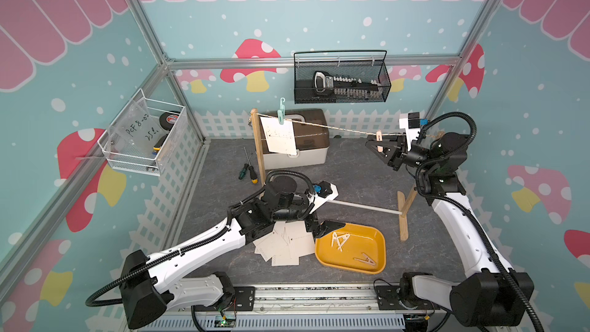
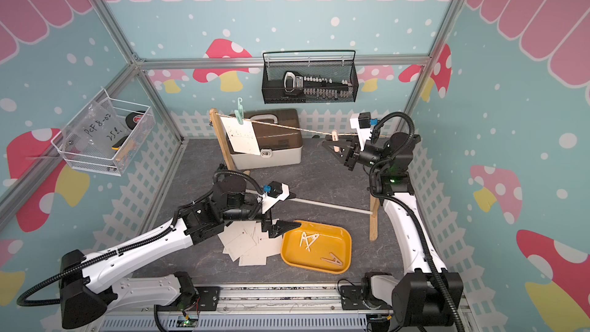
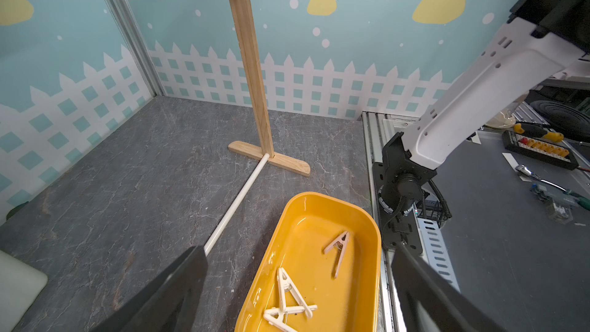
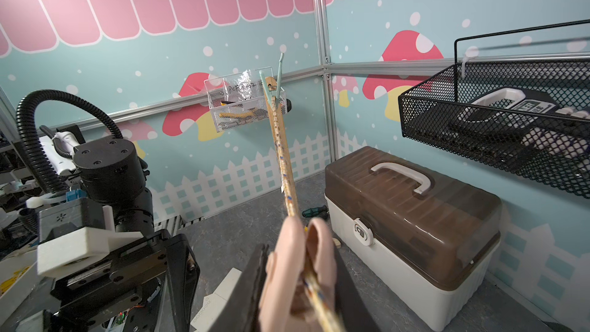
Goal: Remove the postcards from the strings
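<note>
One white postcard (image 1: 279, 136) hangs near the left post from the string (image 1: 344, 129), under a green clip (image 1: 281, 112). At the string's right part, my right gripper (image 1: 379, 142) is shut on a pink clothespin (image 4: 284, 273); the string runs between the clothespin's prongs in the right wrist view. No card shows under this clothespin. My left gripper (image 1: 327, 227) stands open above the tray's left edge, nothing between its fingers. Several postcards (image 1: 284, 243) lie in a loose pile on the table, partly beneath the left arm.
The yellow tray (image 1: 351, 268) holds white clothespins (image 1: 340, 241) and a pinkish one (image 1: 366, 259). A toolbox (image 1: 307, 156) stands behind the string, screwdrivers (image 1: 252, 174) left of it. A wooden post (image 1: 257, 147) and a low white rod (image 1: 368, 207) belong to the string's stand.
</note>
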